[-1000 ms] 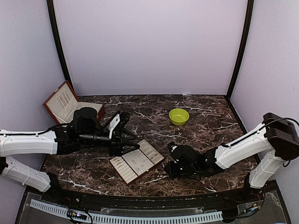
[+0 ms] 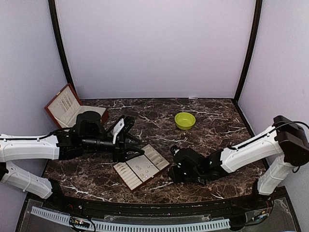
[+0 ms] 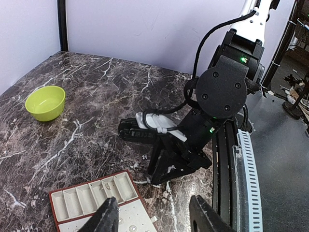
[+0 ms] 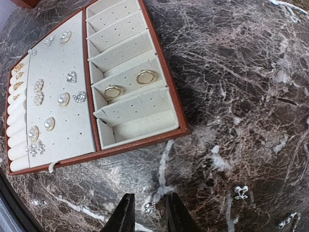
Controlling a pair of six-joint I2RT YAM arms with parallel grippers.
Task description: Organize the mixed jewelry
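Note:
An open jewelry tray (image 2: 137, 169) lies on the dark marble table. In the right wrist view its centre pad (image 4: 63, 121) holds pearl and crystal earrings, gold pieces sit on the side rolls, and two gold rings (image 4: 146, 76) stand in one compartment. My right gripper is low beside the tray, part open, over a small silver earring (image 4: 148, 207); whether it touches is unclear. Another silver earring (image 4: 240, 192) lies on the table to the right. My left gripper hangs over the tray, open, nothing seen between its fingers.
An open jewelry case (image 2: 77, 110) stands at the back left. A green bowl (image 2: 185, 121) sits at the back right, with clear table around it. A further small piece (image 4: 288, 220) lies at the right edge of the right wrist view.
My right arm has shifted slightly to the left in the top view. The left arm and the tray look unchanged.

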